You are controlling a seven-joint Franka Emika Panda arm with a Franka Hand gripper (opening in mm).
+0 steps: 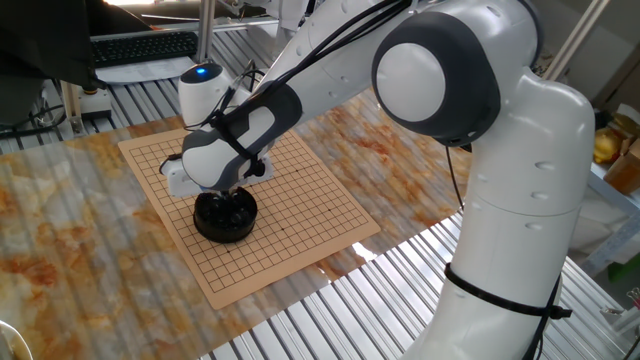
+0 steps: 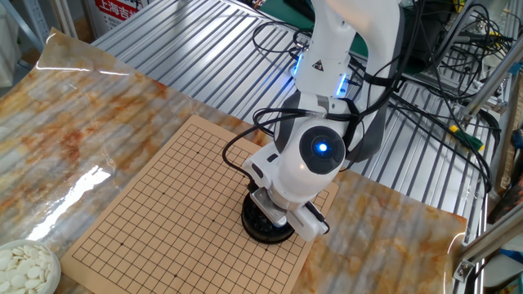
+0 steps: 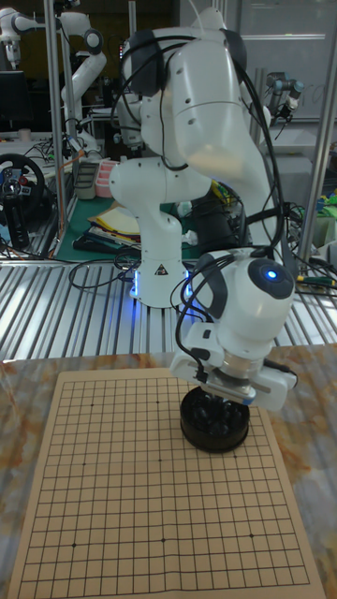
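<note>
A round black bowl (image 1: 224,224) holding dark pieces rests on the tan gridded board (image 1: 310,215). My gripper (image 1: 229,203) points down right over the bowl, its fingertips at or inside the mouth. In exterior view 2 the hand covers much of the bowl (image 2: 265,232). From the front, in exterior view 3, the bowl (image 3: 213,430) stands upright near the board's robot-side right corner, with the gripper (image 3: 221,401) above its opening. Dark contents and the hand hide the fingertips, so whether anything lies between them does not show.
A white bowl of white pieces (image 2: 29,265) stands beside the board at lower left in exterior view 2. Most of the board is bare. Ribbed metal decking (image 3: 80,325) borders the marbled tabletop (image 2: 90,106) on the robot's side.
</note>
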